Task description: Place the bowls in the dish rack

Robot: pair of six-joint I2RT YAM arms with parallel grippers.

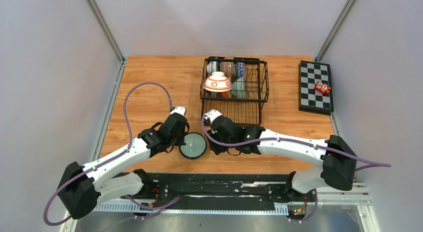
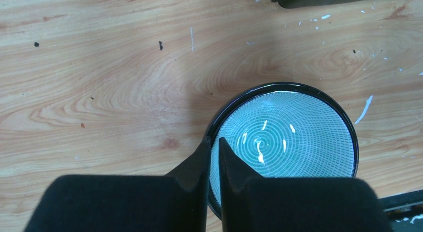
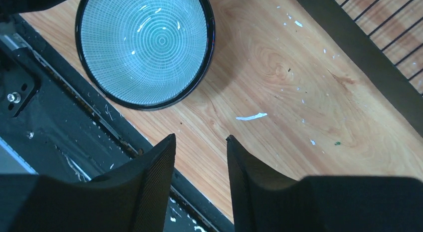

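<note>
A pale teal bowl with a black rim (image 1: 192,145) lies on the table, also filling much of the left wrist view (image 2: 284,132) and right wrist view (image 3: 144,45). My left gripper is over the bowl's left rim, fingertips close together; whether they pinch the rim is unclear. My right gripper is part open with only table visible between its fingers, right of the bowl. The black wire dish rack (image 1: 259,82) holds several bowls, with a red-patterned bowl (image 1: 217,82) on top.
A checkered board (image 1: 314,105) with a red packet (image 1: 322,88) lies at the right. The table is clear at the back left. The rack's lower tier shows bare wires behind my grippers.
</note>
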